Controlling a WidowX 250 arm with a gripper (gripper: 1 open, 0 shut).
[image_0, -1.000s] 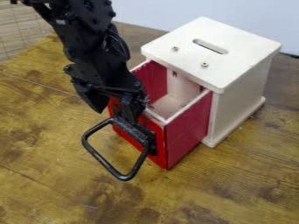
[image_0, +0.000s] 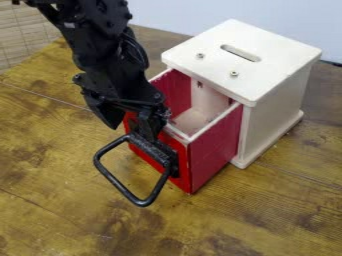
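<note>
The black gripper hangs over the front of a red drawer that is pulled out from a white wooden cabinet. It is at the drawer's top front edge, beside the black looped handle that sticks out from the drawer front. Its fingertips are dark against dark, so whether they are open or shut is unclear. The drawer's pale interior shows to the right of the arm.
Bare wooden table lies to the left and in front, with free room at the right of the cabinet too. A woven mat is at the back left.
</note>
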